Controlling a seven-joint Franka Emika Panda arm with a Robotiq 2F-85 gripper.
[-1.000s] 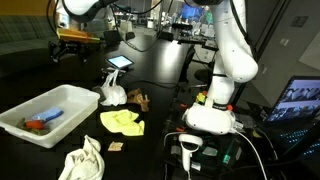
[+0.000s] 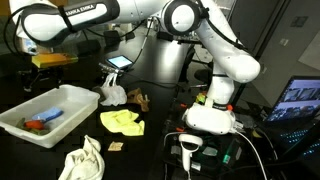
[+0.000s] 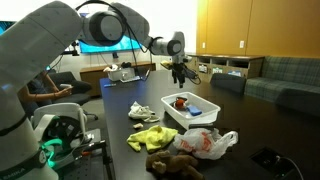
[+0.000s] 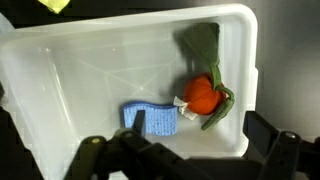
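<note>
Above the white bin [image 4: 80, 150] hangs my open gripper, its fingers [image 4: 268, 138] spread wide with nothing held between them. Inside the bin, in the wrist view, are a blue cloth or sponge [image 4: 152, 119] and a red-orange stuffed thing [image 4: 202, 95] with green parts. Exterior view 1 has the gripper [image 2: 38, 75] over the bin's far left part, clear of the contents. From the other side, exterior view 2 shows the bin [image 3: 208, 115] with the red and blue things in it.
Around the bin on the dark table lie a yellow cloth [image 2: 122, 122], a whitish cloth [image 2: 84, 162], a clear plastic bag [image 2: 113, 92] and a brown plush toy [image 3: 180, 163]. A small tan square [image 2: 115, 146] lies near the whitish cloth. The table right of the yellow cloth is bare.
The arm has swung left and lowered, carrying the gripper from beyond the bin's back right to above the bin. The objects on the table have not moved.
</note>
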